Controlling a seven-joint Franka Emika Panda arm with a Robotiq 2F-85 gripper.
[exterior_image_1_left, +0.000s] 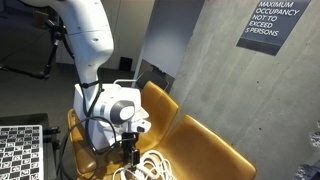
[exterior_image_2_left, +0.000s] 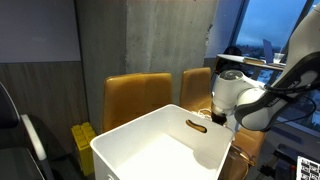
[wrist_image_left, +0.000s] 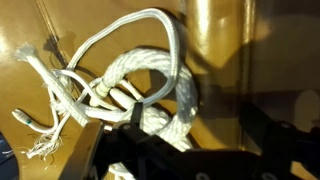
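A bundle of white rope (wrist_image_left: 184, 98) lies loosely coiled on a brown surface, with frayed ends toward the left of the wrist view. Exterior view 1 has the same rope (exterior_image_1_left: 155, 164) at the bottom centre. My gripper is open, its dark fingers far apart at the bottom of the wrist view. Loops of rope appear beside and partly behind the left finger; bare brown surface shows near the right one. Seen from exterior view 1, the gripper (exterior_image_1_left: 131, 149) is low, over the left part of the rope. Whether it touches the rope I cannot tell.
A large white open box (exterior_image_2_left: 150, 135) stands close to the arm, with a brown handle slot in its side. Tan chairs (exterior_image_1_left: 210, 150) line the concrete wall. A yellow block (exterior_image_2_left: 84, 147) is beyond the box; a checkered board (exterior_image_1_left: 20, 150) sits at the left of exterior view 1.
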